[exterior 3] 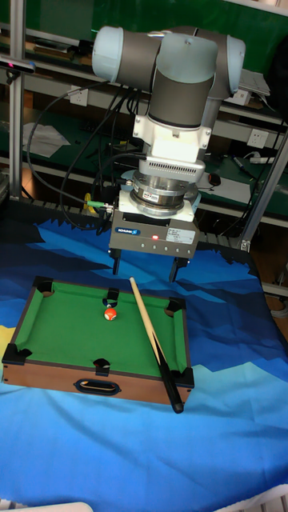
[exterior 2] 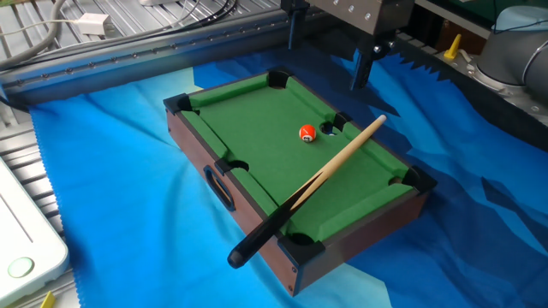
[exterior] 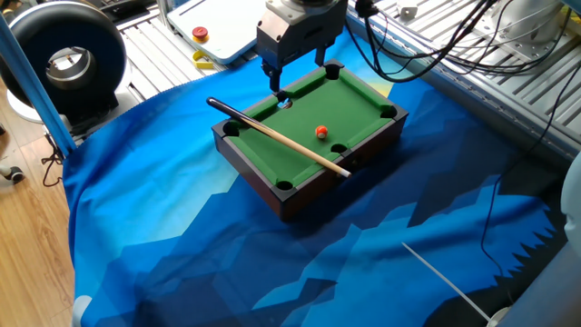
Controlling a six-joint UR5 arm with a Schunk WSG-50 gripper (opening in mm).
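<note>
A toy pool table (exterior: 354, 104) with green felt and a dark wooden frame rests on the blue cloth. Lying diagonally across it is a cue (exterior: 277, 136), its black butt past one long side and its pale tip past the other. An orange-and-white ball (exterior 2: 307, 133) sits on the felt close to a side pocket (exterior 2: 328, 127). Something small, blue and white (exterior: 285, 104) shows at the opposite side pocket, too small to identify. My gripper (exterior 3: 145, 271) hangs above cue level, open, fingers wide apart with nothing between them; it touches neither ball nor cue.
The blue patterned cloth (exterior: 163, 182) around the pool table is mostly clear. A thin white rod (exterior: 445, 279) lies toward the front right. Black cables (exterior: 427, 73) hang near the arm. A red button (exterior: 200, 34) stands at the back left.
</note>
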